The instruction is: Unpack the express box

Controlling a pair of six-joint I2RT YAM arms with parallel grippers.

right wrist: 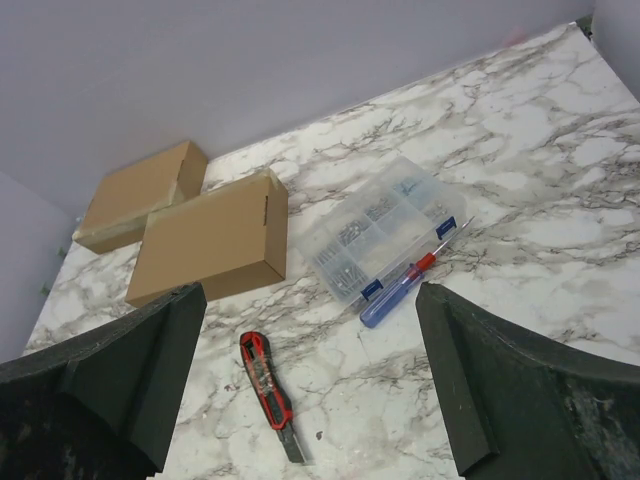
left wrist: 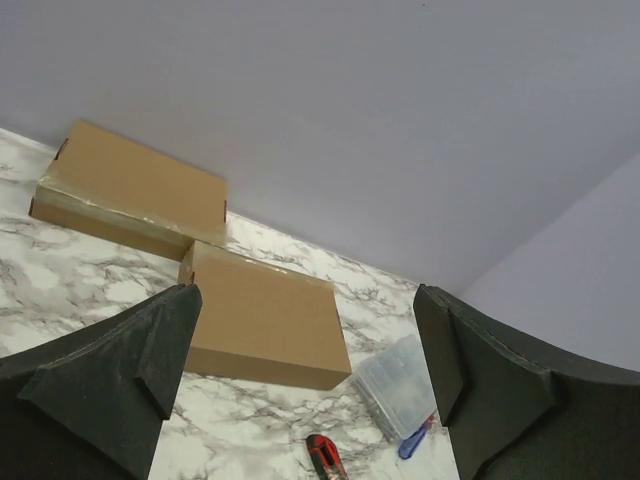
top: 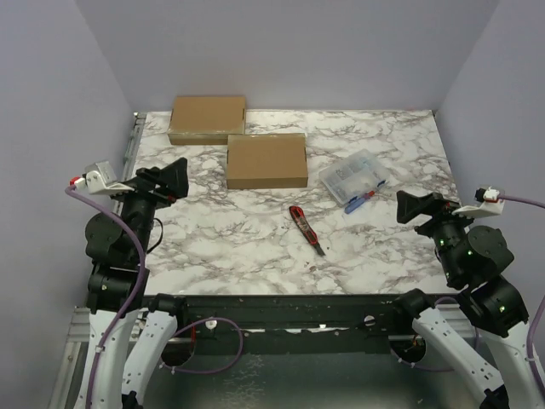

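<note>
Two closed brown cardboard boxes lie on the marble table, one at the back left, the other nearer the middle, corner to corner with it. A red and black utility knife lies in front of them, its tip toward the front. My left gripper hangs at the table's left, open and empty, facing the boxes in its wrist view. My right gripper is at the right, also open and empty, with the knife lying below and beyond it in its wrist view.
A clear compartment case sits at the right of the middle box, with a blue and red screwdriver along its front edge. The table's front centre and back right are bare; walls bound the back and sides.
</note>
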